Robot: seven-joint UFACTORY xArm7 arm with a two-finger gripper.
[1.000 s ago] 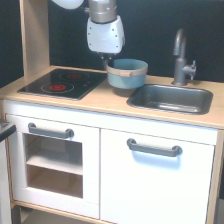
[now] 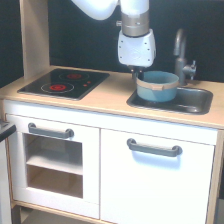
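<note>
A blue pot (image 2: 157, 90) with a tan rim is at the left part of the sink (image 2: 196, 102). Its underside overlaps the basin, and whether it rests there or hangs just above cannot be told. My gripper (image 2: 138, 73), below a white hand, is shut on the pot at its left rim. The fingertips are small and partly hidden by the rim.
A grey faucet (image 2: 181, 58) rises behind the sink, close to the pot's right. On the left lies a black stovetop (image 2: 64, 83), bare on top. Wooden counter (image 2: 112, 95) between stove and sink is clear. Below are white cabinet doors (image 2: 153, 180) with grey handles.
The gripper and the pot have moved together to the right and slightly down in the view, from the counter area between stove and sink to the sink's left part.
</note>
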